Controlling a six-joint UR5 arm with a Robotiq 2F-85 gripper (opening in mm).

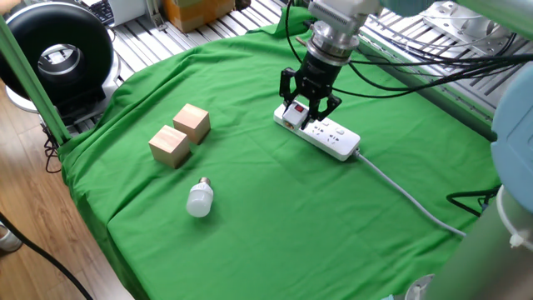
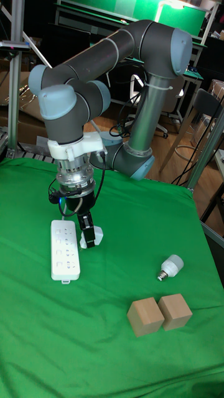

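In exterior view 1, my gripper (image 1: 296, 117) is shut on a small white adapter (image 1: 292, 117) with a red patch on top. The white power strip (image 1: 337, 143) lies flat on the green cloth, and the adapter covers part of its far-left end there. From exterior view 3, the held adapter (image 2: 97, 234) appears just to the right of the power strip (image 2: 65, 255), with the dark fingers (image 2: 86, 229) pointing down over it. Whether the adapter touches the strip or hangs above the cloth, I cannot tell.
Two wooden blocks (image 1: 170, 147) sit close together on the left of the green cloth (image 1: 250, 242). A white bulb (image 1: 200, 199) lies near them. The strip's grey cable (image 1: 408, 197) runs toward the lower right. Open cloth separates the bulb from the strip.
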